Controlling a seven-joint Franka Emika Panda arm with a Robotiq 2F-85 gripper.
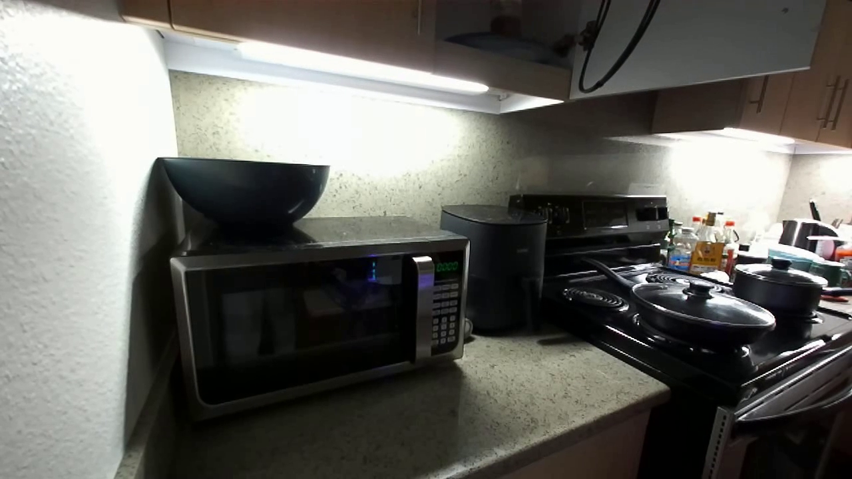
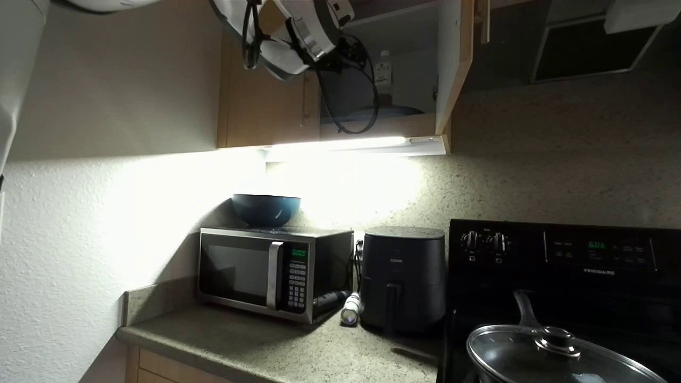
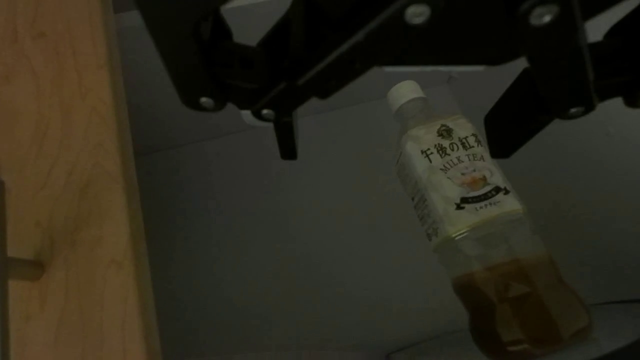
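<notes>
In the wrist view a milk tea bottle (image 3: 462, 174) with a white cap and brown liquid at its bottom appears tilted in the frame. My gripper is open, its two dark fingers wide apart, with nothing held. The right finger (image 3: 516, 120) overlaps the label's edge in this view; whether it touches cannot be told. In exterior view 2 the same bottle (image 2: 383, 73) stands upright inside the open upper cabinet (image 2: 408, 38), behind the arm's dangling cable. The fingertips are hidden there, and only the cable shows in exterior view 1.
The opened cabinet door (image 2: 456, 57) bounds the right side; a closed door (image 2: 268, 96) lies left. A dark round dish (image 2: 402, 110) sits on the shelf by the bottle. Below are a microwave (image 2: 255, 271), a bowl (image 2: 266, 209), an air fryer (image 2: 403, 274) and a lidded pan (image 2: 562, 354).
</notes>
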